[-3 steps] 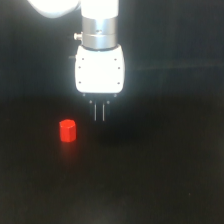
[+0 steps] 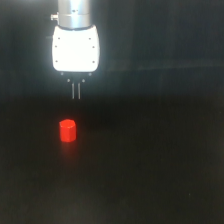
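A small red block (image 2: 68,131) with a faceted outline rests on the dark table, left of the middle of the camera view. Above it in the picture and slightly to its right hangs my gripper (image 2: 76,97), pointing straight down from a white mount (image 2: 76,50). Its two thin fingers stand side by side with a narrow gap that looks empty. Dark background separates the fingertips from the block. How far open the gripper is cannot be told at this size.
The dark table (image 2: 145,165) is bare on the right and in front of the block. No other objects or obstacles show.
My gripper has moved left and a little up in the picture, so it is now nearly above the red block. The block lies where it was.
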